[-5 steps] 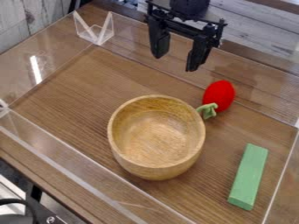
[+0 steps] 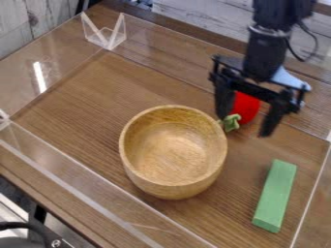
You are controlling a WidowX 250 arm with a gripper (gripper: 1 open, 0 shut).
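Observation:
My black gripper hangs at the upper right in the camera view, open, over a red strawberry-like object with a green top, which it partly covers. A large tan bowl sits in the middle foreground. A green block lies at the lower right.
A white wire-like holder stands at the back left. The left half of the wooden table is mostly clear, apart from the white holder and part of the bowl.
The gripper has moved from the back of the table forward and to the right, down over the red object. The bowl and green block have not moved.

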